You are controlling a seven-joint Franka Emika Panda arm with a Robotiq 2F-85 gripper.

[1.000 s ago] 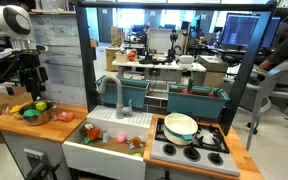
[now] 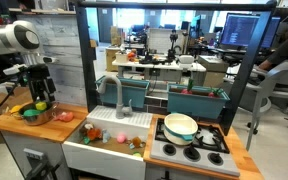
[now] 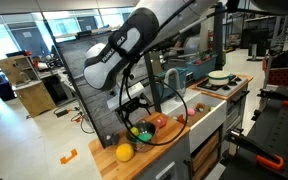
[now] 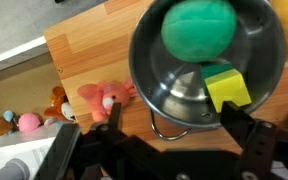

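Above a grey metal pot [image 4: 164, 75] hangs my gripper, its two dark fingers wide apart in the wrist view with nothing held between them. Inside the pot lie a round green item [image 4: 198, 30] and a green-and-yellow block [image 4: 225, 88]. The block is nearer the right finger; the pot's handle loop shows between the fingers. In exterior view 1 the pot [image 2: 50, 116] stands on the left wooden counter, below the arm. Exterior view 2 shows the gripper [image 3: 134, 106] over the pot's area, where the arm partly covers things.
A pink toy [image 4: 106, 98] lies on the wood beside the pot. The sink [image 2: 99, 157] holds several small coloured toys. A yellow ball [image 3: 125, 152] sits near the counter edge. To the right, a pale pan [image 2: 181, 126] stands on the stove; the faucet [image 2: 119, 95] rises behind the sink.
The arm's wrist and gripper have come lower, toward the pot, and slightly to the right. The pot and the other objects look unmoved.
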